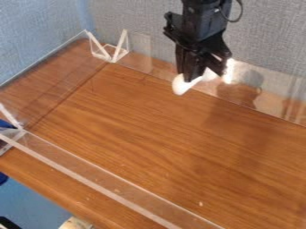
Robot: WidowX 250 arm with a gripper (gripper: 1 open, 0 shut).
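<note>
My black gripper (191, 70) hangs over the back of the wooden table, right of centre in the camera view. A white object (183, 85) shows at its tip, partly hidden behind it; whether it is held between the fingers or lies beyond them I cannot tell.
The wooden table top (138, 134) is bare in the middle. Clear plastic borders run along its back and left edges, with white brackets (109, 49) at the back left corner. A blue object (5, 125) shows at the left edge. Grey padded walls stand behind.
</note>
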